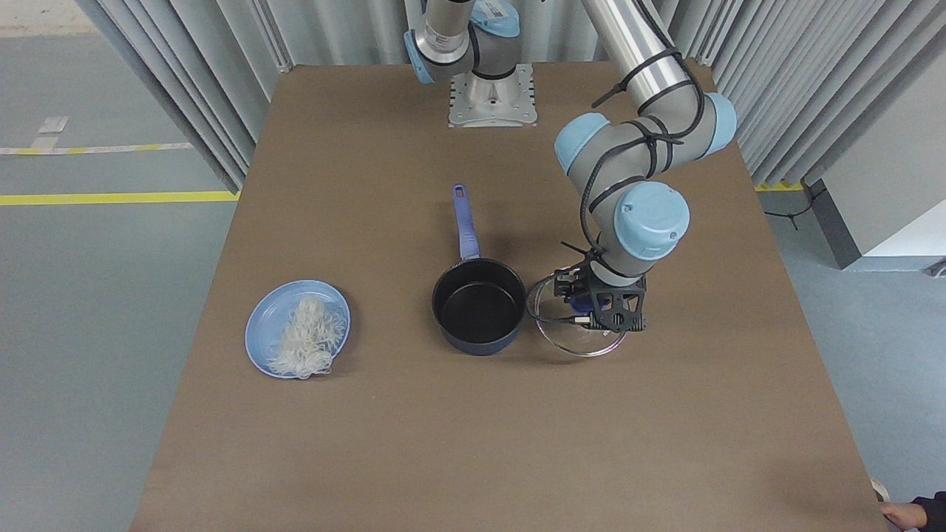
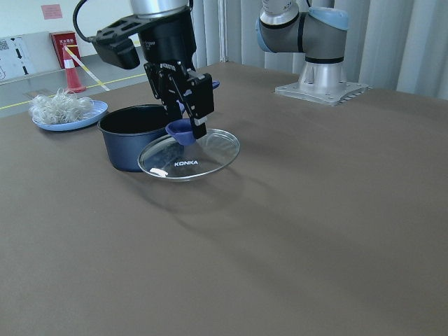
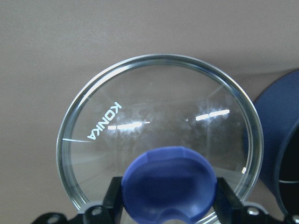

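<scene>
My gripper is shut on the blue knob (image 3: 168, 182) of a glass lid (image 3: 135, 107) marked KONKA. In the left view the lid (image 2: 189, 161) hangs just above the table, beside a dark blue pot (image 2: 124, 147). In the front view the gripper and lid are right of the pot (image 1: 479, 306), which is open and empty with its blue handle (image 1: 465, 222) pointing back. A blue plate (image 1: 266, 324) holding white noodle-like strands (image 1: 306, 341) lies at the left.
The brown table (image 1: 497, 443) is clear in front and to the right. My own arm's base (image 1: 492, 97) stands at the back edge. A person's hand (image 1: 904, 514) is at the front right, by the table's edge.
</scene>
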